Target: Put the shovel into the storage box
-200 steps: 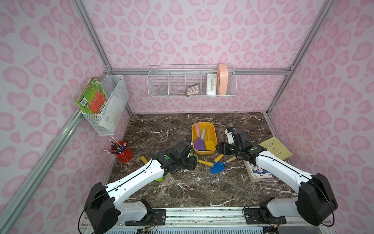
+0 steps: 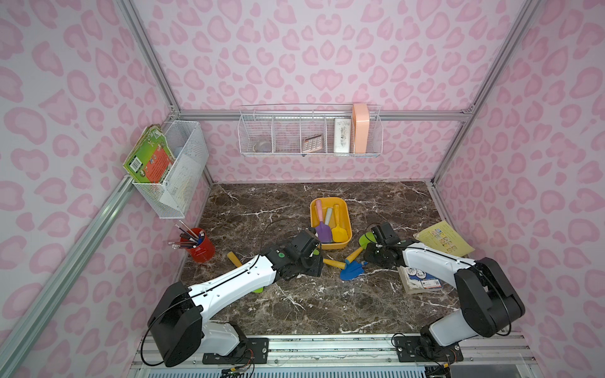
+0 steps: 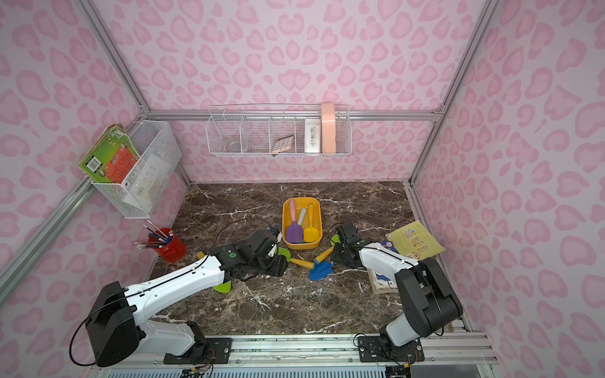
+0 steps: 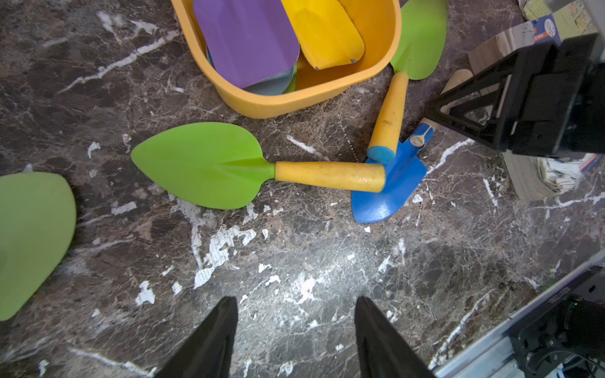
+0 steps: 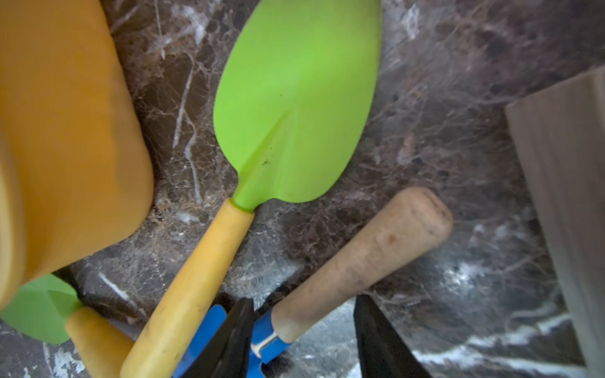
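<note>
The storage box is a yellow-orange tub [image 2: 348, 242] with a purple shovel [image 4: 249, 37], a yellow shovel [image 4: 324, 34] and a grey-handled one inside. Just in front lies a green shovel [image 4: 201, 165], its handle end resting over the blue shovel's blade [image 4: 378, 204]. Another green shovel [image 5: 296, 100] lies right of the box, its handle end by that blade. My right gripper is open above the blue shovel, whose wooden handle [image 5: 365, 261] runs between and beyond its fingers; contact cannot be told. My left gripper is open and empty, above the table near the first green shovel.
At far left lies one more green shovel [image 4: 31, 242]. A red cup [image 2: 201, 250] of brushes stands at the left edge. Books [image 2: 418, 281] and a yellow sheet [image 2: 444, 238] are at right. The front middle of the table is bare.
My right gripper has moved from beside the box toward the front right, over the blue shovel's handle. The left arm has shifted slightly. The shovels lie where they were.
</note>
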